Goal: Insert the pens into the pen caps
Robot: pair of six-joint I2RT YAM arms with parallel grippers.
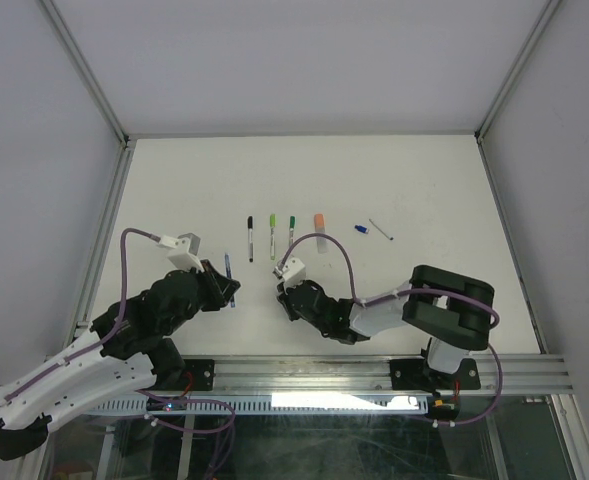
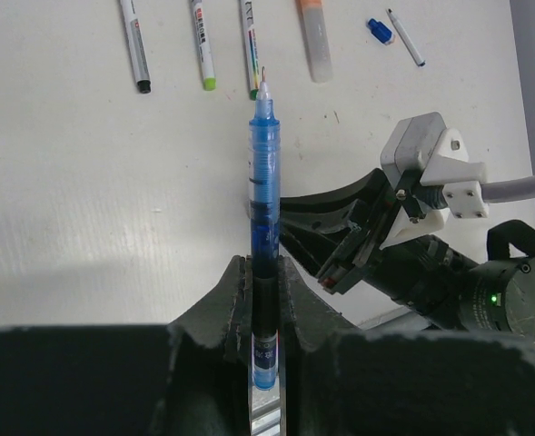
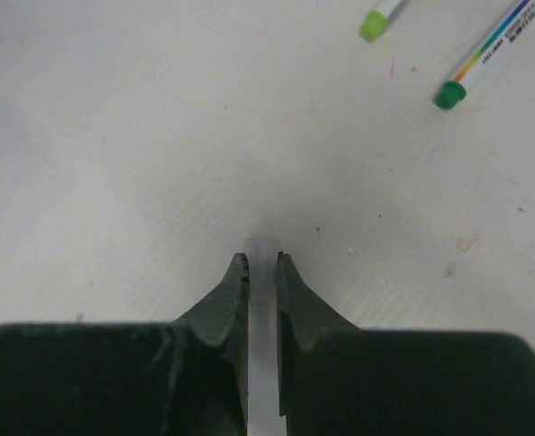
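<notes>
My left gripper is shut on a blue pen, held with its bare tip up, in the left wrist view; in the top view it is left of centre. My right gripper is low over the table, its fingers close around a pale translucent piece, apparently a cap; whether they grip it I cannot tell. A small blue cap lies by a thin white pen to the upper right.
A black pen, a light green pen, a green pen and an orange-capped pen lie in a row mid-table. The back of the white table is clear.
</notes>
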